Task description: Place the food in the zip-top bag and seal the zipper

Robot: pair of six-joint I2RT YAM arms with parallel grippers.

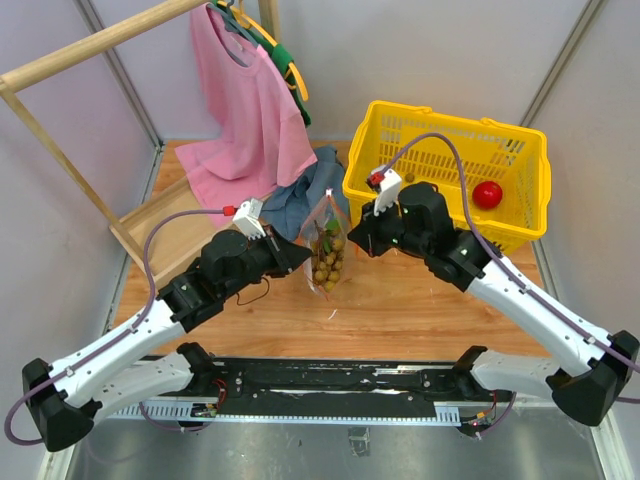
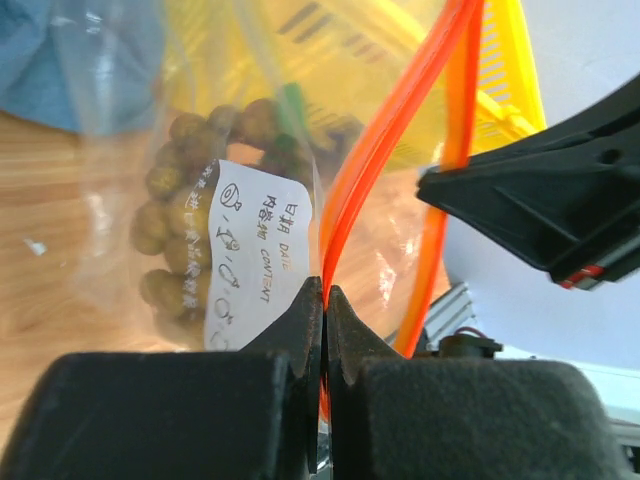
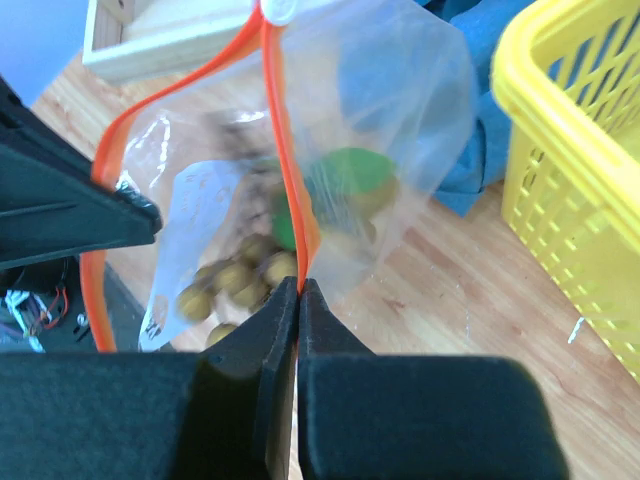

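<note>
The clear zip top bag [image 1: 331, 222] hangs upright between my two grippers, its orange-edged mouth spread open. Small brown round food [image 1: 326, 270] and something green [image 3: 298, 222] lie inside it. My left gripper is shut on the bag's orange rim, with a white label [image 2: 258, 262] beyond it on the bag wall. Across the mouth, my right gripper is likewise shut on the rim, a thin orange strip running down between its fingertips. How far the bag's bottom is from the table cannot be told.
A yellow basket [image 1: 448, 118] stands behind right, with a red ball-like item [image 1: 487, 195] in it. Blue cloth [image 1: 310, 190] lies just behind the bag, and a pink shirt [image 1: 240, 100] hangs from a wooden rack [image 1: 100, 38]. Table [image 1: 420, 310] is bare in front.
</note>
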